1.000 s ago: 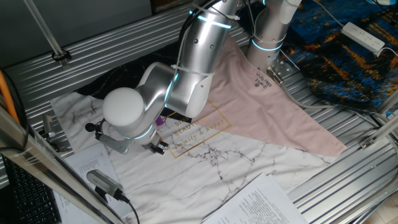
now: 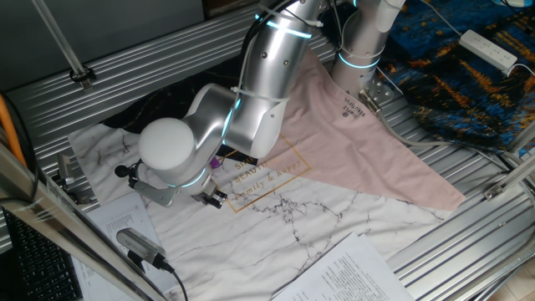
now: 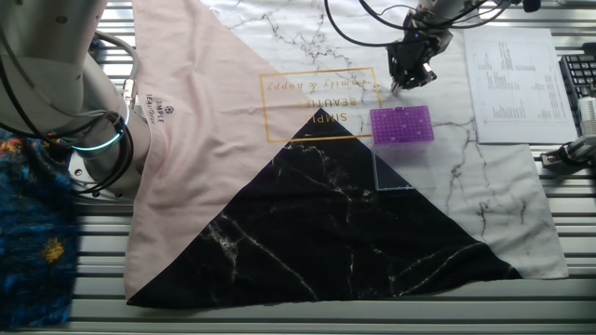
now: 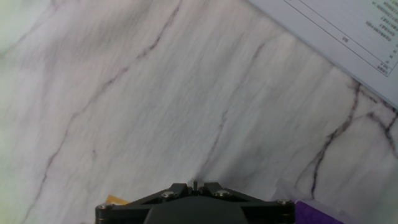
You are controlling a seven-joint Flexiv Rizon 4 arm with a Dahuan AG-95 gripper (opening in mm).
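A purple rack with a grid of small holes (image 3: 402, 125) lies on the patterned cloth, and a clear, see-through box part (image 3: 400, 172) extends from its near side. Most of the rack is hidden behind the arm in exterior view 1, leaving a bit of purple (image 2: 216, 162); a purple corner (image 4: 314, 214) shows at the bottom of the wrist view. My gripper (image 2: 218, 201) points down over the white marble-print area, beside the rack. In the wrist view the fingertips of the gripper meet, with nothing visible between them.
The cloth has white, black (image 3: 317, 214) and pink (image 3: 200, 140) areas. Printed sheets (image 3: 521, 84) lie beyond the gripper, with more paper (image 2: 347, 272) at the front edge. A small grey device on a cable (image 2: 140, 244) and a metal post (image 2: 79, 230) stand at the left.
The two fingers appear closer together than a second ago, and the gripper tip has shifted very slightly. The rest of the arm and the scene look the same.
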